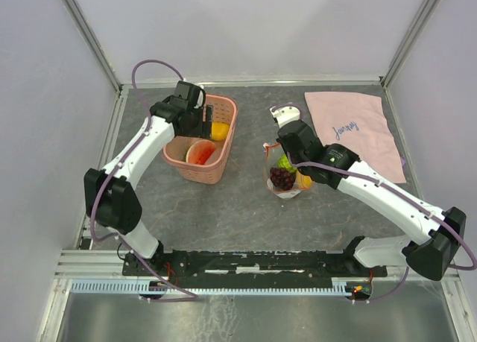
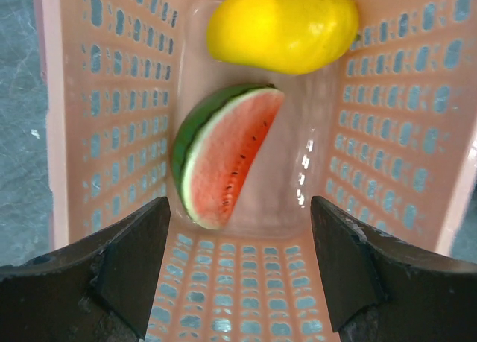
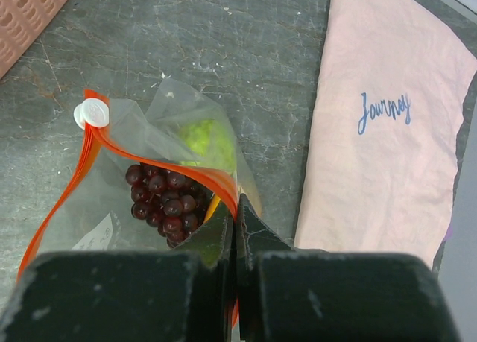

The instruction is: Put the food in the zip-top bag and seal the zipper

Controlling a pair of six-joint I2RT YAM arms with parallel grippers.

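My left gripper (image 1: 203,112) is open over the pink basket (image 1: 195,173), which holds a watermelon slice (image 2: 231,156) and a yellow fruit (image 2: 279,25) at its bottom. My right gripper is shut on the orange zipper rim of the clear zip top bag (image 3: 71,223). Inside the bag show dark red grapes (image 3: 171,204), a green item (image 3: 205,141) and part of a yellow item, partly hidden behind plastic and gripper.
A pink cloth (image 1: 354,133) printed "Journey" lies at the back right. Grey table (image 1: 231,223) is free between the basket and bag and in the front middle.
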